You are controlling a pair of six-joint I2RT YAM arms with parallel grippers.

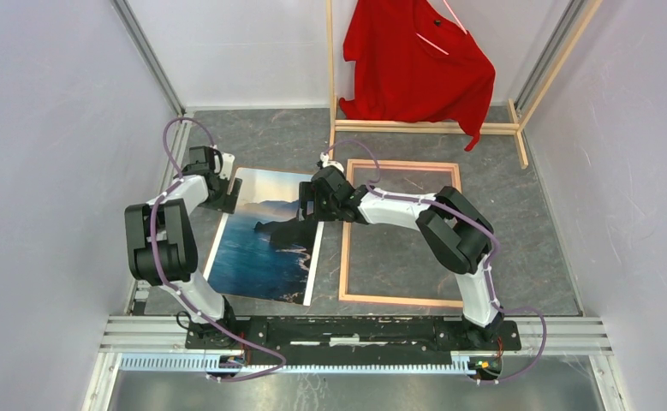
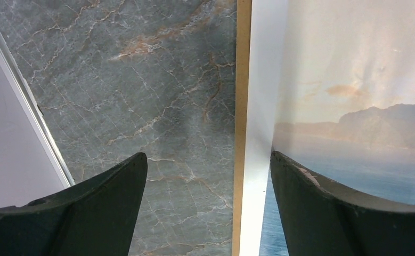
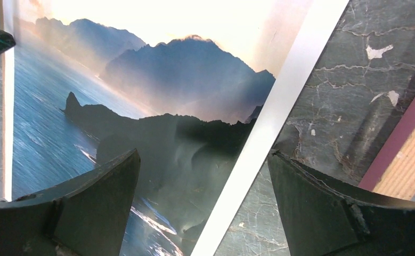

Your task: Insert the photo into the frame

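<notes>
The photo (image 1: 265, 248), a seascape with white borders, lies flat on the grey marbled floor left of centre. To its right lies the empty wooden frame (image 1: 402, 302). My left gripper stands open, its fingers either side of the photo's left edge, which runs between them in the left wrist view. Open as well, my right gripper has one finger over the dark headland of the photo and the other beyond its white right border (image 3: 269, 120). Neither gripper holds anything. The right arm hides part of the frame's upper left.
A wooden rack (image 1: 424, 128) with a hanging red shirt (image 1: 419, 64) stands at the back. White walls close in both sides. In the right wrist view, the frame's side (image 3: 407, 154) lies close beside the right finger. Floor right of the frame is clear.
</notes>
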